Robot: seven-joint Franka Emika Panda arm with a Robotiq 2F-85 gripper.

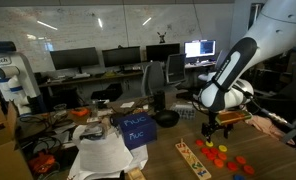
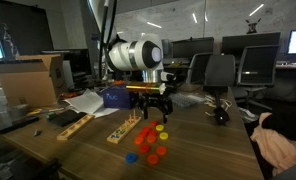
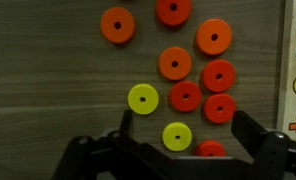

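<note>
Over a group of small discs hangs my gripper, its fingers open and nothing between the fingers. Two yellow discs (image 3: 143, 99) lie on the table; the nearer yellow disc (image 3: 177, 136) is inside the gap between the fingertips in the wrist view. Several red discs (image 3: 185, 97) and orange discs (image 3: 174, 63) are close around them. One red disc (image 3: 210, 149) is partly hidden behind the gripper. In exterior view 2 the gripper (image 2: 150, 113) is above the table, apart from the discs.
A wooden board (image 2: 125, 130) with coloured figures lies beside the discs. A blue disc is farther out on the table. A dark blue box (image 1: 138, 129) and white paper (image 1: 103, 155) occupy another part. Bare tabletop (image 2: 213, 155) shows to the right in exterior view 2.
</note>
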